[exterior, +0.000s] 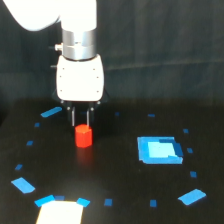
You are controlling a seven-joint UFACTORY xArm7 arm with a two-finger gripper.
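Observation:
A red block point(83, 136) stands on the dark table, left of the middle. My gripper point(81, 118) is directly above it, pointing down. Its two fingers stand apart with a dark gap between them, so it looks open. The fingertips are close to the block's upper end; whether they touch it cannot be made out. Most of the block shows below them.
To the right, a pale square point(161, 150) lies inside a blue taped outline point(145, 160). Several small blue tape marks dot the table. A white object point(60, 212) occupies the bottom left edge. Bare table lies between block and outline.

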